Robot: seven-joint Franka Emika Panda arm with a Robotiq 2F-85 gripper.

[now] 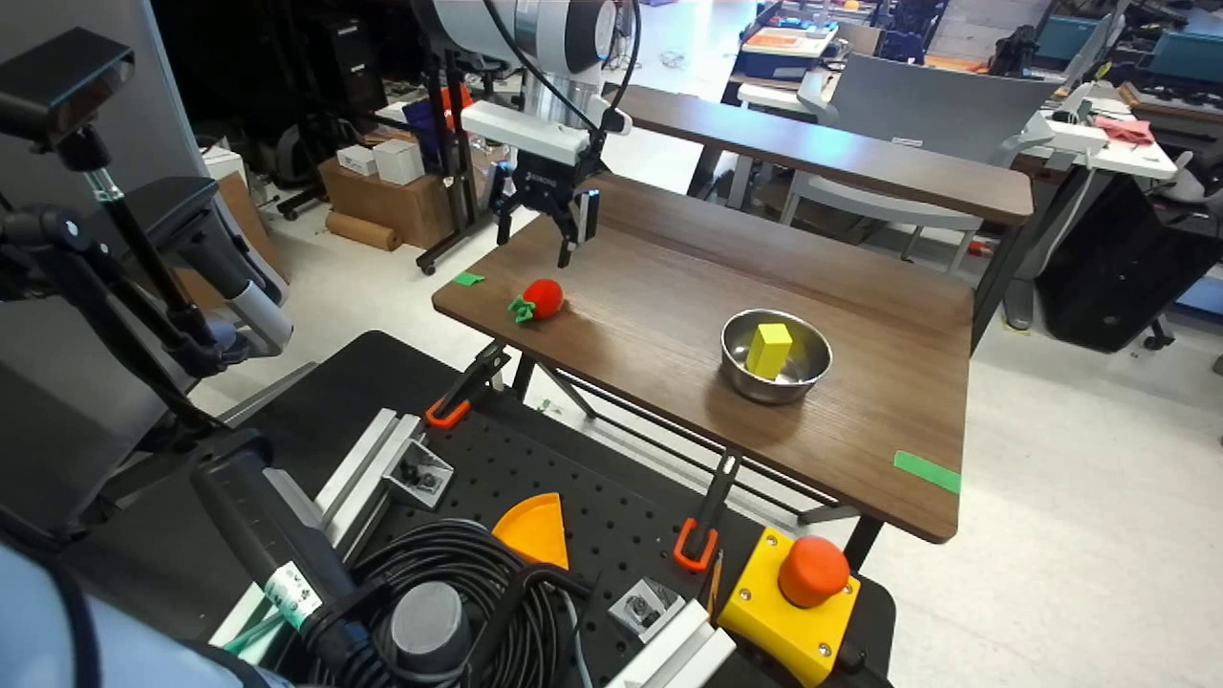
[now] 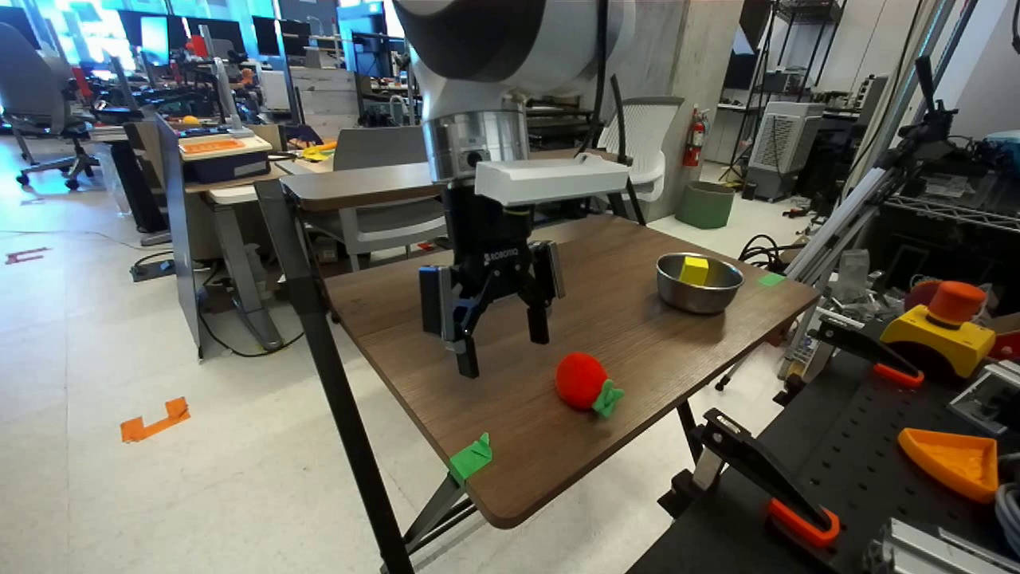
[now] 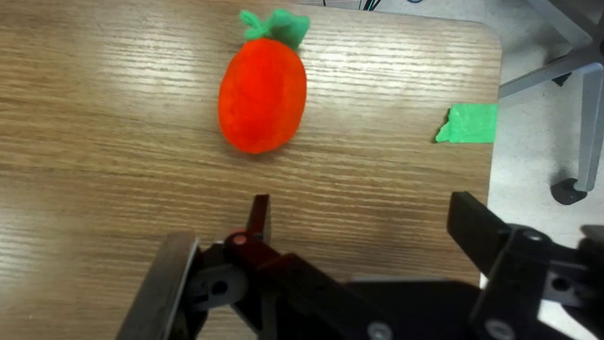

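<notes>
A plush red tomato-like toy (image 3: 262,96) with green leaves lies on the wooden table near its corner. My gripper stands open above the tabletop, its fingers wide apart and nothing between them. In the wrist view the toy is beyond the fingertips, off toward the left one and clear of both. From the side, the gripper (image 2: 503,344) hangs behind the toy (image 2: 581,381), with a gap between them. A steel bowl (image 1: 814,378) farther along the table holds a yellow block (image 1: 769,348), which stands up inside it.
Green tape (image 1: 926,471) marks the bowl end of the table, and another green strip (image 3: 473,123) is at the toy's end. Bare tabletop (image 1: 676,275) separates toy and bowl. Clamps (image 1: 708,510) and a yellow box with a red button (image 1: 791,602) sit along the front.
</notes>
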